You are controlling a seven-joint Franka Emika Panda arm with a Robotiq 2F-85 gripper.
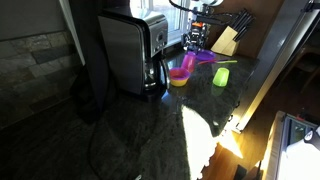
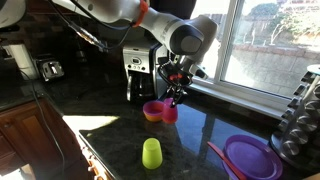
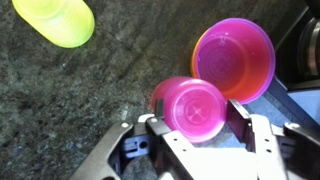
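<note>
A pink cup [image 3: 195, 110] shows its round base to the wrist camera, with the fingers of my gripper on either side of it. Whether the fingers press on the cup I cannot tell. In exterior view 2 the gripper [image 2: 177, 95] is at the top of the pink cup [image 2: 170, 113], which appears to be at counter level. Beside the cup sits a pink and orange bowl [image 2: 154, 110], looking stacked. A yellow-green cup [image 2: 152, 153] stands apart, nearer the counter's front edge.
A purple plate [image 2: 262, 158] with a red utensil [image 2: 227, 160] lies to the right. The coffee maker [image 2: 140, 70] stands behind the bowl, and a knife block [image 1: 227, 40] is at the far end. Dark counter [image 1: 130, 140] is clear in front of the machine.
</note>
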